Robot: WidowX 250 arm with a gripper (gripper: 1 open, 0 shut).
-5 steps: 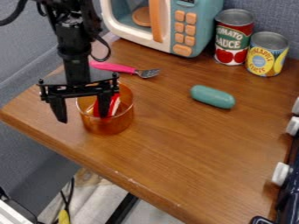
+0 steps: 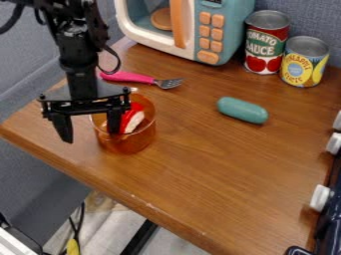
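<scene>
My black gripper (image 2: 91,123) hangs at the left over an orange translucent pot (image 2: 132,141) on the wooden table. Its two fingers stand apart, the left one outside or at the pot's left rim, the right one inside the pot. A red and white object (image 2: 134,118) lies in the pot just right of the right finger, partly hidden by it. I see nothing clearly held between the fingers.
A pink fork (image 2: 140,78) lies behind the pot. A toy microwave (image 2: 186,25), a tomato can (image 2: 265,45) and a yellow can (image 2: 304,65) stand at the back. A teal cylinder (image 2: 242,110) lies right of centre. Dark knobbed appliance at the right edge; clear table in front.
My gripper has shifted slightly left over the pot. The pot and the red and white object in it have shifted slightly right.
</scene>
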